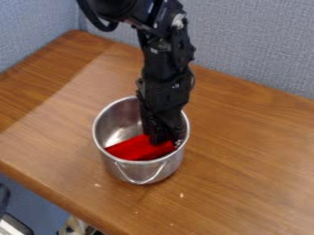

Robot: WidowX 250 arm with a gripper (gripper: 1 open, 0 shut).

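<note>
My black gripper [162, 130] reaches down from the top into a steel pot [135, 170] near the middle of the table. A red object [135, 149] lies in the pot's bottom, directly under the gripper, partly hidden by it. Whether the fingers are open, shut or holding the red object cannot be told. A thin handle hangs on the pot's front side.
The wooden table [245, 184] is clear to the right and at the back left. Its front-left edge drops away near the pot, with blue below. Blue-grey walls stand behind.
</note>
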